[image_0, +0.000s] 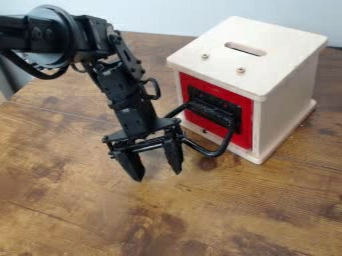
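My black gripper (154, 158) hangs from the arm at centre left, fingers pointing down above the wooden table, parted with nothing between them. Right of it stands a pale wooden box (281, 110) with a slot and two small knobs on its sloped top, a red front panel (197, 82) and a black mechanism with a curved black handle or bar on that panel. The bar runs behind my gripper.
The bare tabletop (160, 220) is clear in the foreground and to the left. A pale wall is behind the table's back edge at upper left.
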